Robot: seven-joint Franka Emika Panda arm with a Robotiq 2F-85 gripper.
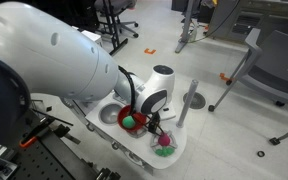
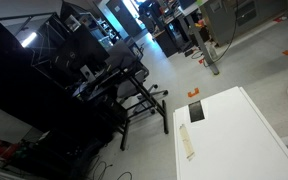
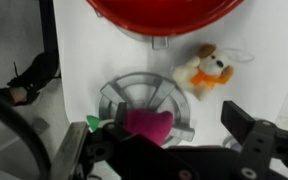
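My gripper is open, its two dark fingers far apart at the lower left and right of the wrist view, with nothing held between them. Below the gap, nearer the left finger, a pink object (image 3: 149, 124) rests on a round slotted metal piece (image 3: 164, 92). A bit of green (image 3: 93, 122) shows beside it, partly hidden by that finger. In exterior view 1 the gripper (image 1: 155, 126) hangs low over the white table, left of the pink object (image 1: 164, 139). A small plush dog (image 3: 206, 70) with an orange scarf lies ahead.
The red bowl (image 3: 174, 12) is close by; in exterior view 1 it holds something green (image 1: 129, 121). Left of it sits a silver bowl (image 1: 109, 113). A grey post (image 1: 188, 101) rises behind the table's right side. Some bare white tabletop (image 1: 171, 163) lies near the front edge.
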